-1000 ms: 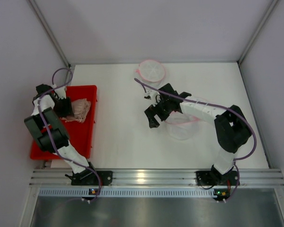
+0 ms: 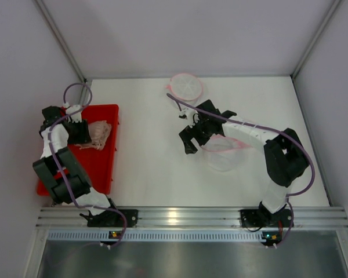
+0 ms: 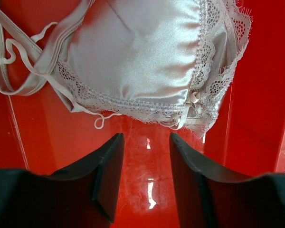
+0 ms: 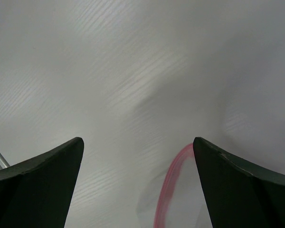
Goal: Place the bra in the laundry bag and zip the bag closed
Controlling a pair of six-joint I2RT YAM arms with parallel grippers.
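Note:
A pale satin bra [image 3: 137, 52] with lace edging lies in the red bin [image 2: 101, 174]; in the top view the left arm partly covers it [image 2: 97, 135]. My left gripper stands open just short of the bra's lower lace edge, with only red bin floor between its fingers. On the white table, a sheer laundry bag with pink trim [image 2: 220, 161] lies partly under the right arm. Part of its pink edging [image 4: 168, 187] shows in the right wrist view. My right gripper is wide open and empty, left of that bag.
A second round white mesh piece with a pink rim [image 2: 185, 87] lies at the table's back edge. Bare table [image 2: 145, 145] stretches between the bin and the right arm. The bin's raised right wall [image 2: 115, 145] borders that space.
The bra remains in the bin. My right gripper has shifted only slightly.

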